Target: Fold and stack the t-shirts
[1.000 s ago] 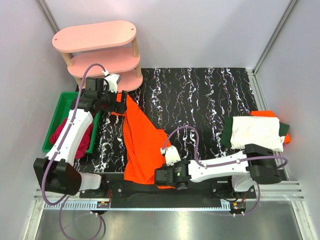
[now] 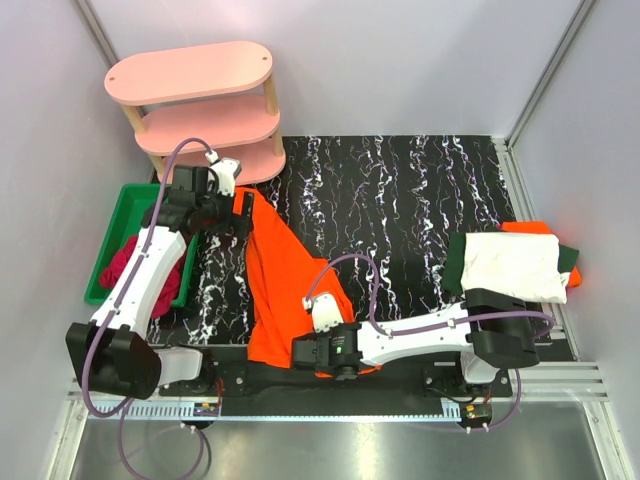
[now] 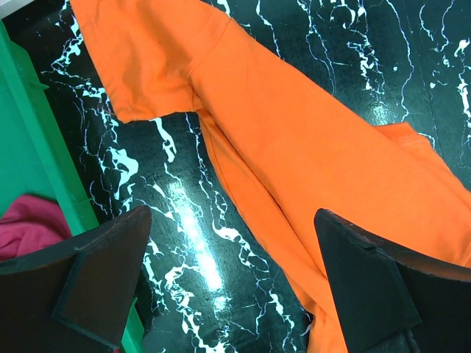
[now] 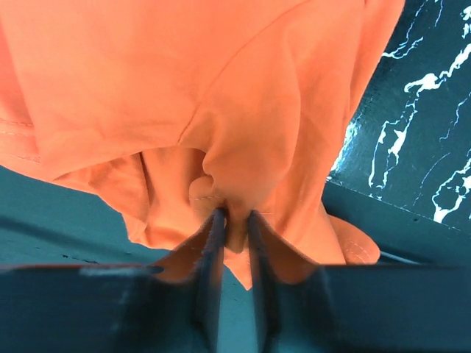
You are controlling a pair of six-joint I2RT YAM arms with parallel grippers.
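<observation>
An orange t-shirt (image 2: 275, 260) lies long and narrow, slanting over the dark marbled table, its lower end past the front edge. Above its upper left end my left gripper (image 2: 242, 214) is open; in the left wrist view bare table and shirt show between its wide-apart fingers (image 3: 372, 283). At the shirt's front end is my right gripper. Its fingers are close together with a bunched fold of orange cloth (image 4: 254, 158) between the tips; whether they pinch it firmly is unclear. From above, the right arm hides part of that end.
A green bin (image 2: 118, 240) holding dark red cloth (image 2: 120, 265) stands at the left, beside the left arm. At the right lies a stack of folded shirts, white (image 2: 512, 262) on top. A pink shelf (image 2: 190, 75) stands at the back left. The table's middle is otherwise clear.
My right gripper has shifted left along the shirt's front end. The left gripper has come slightly down toward the front, and the shirt looks nearly unchanged.
</observation>
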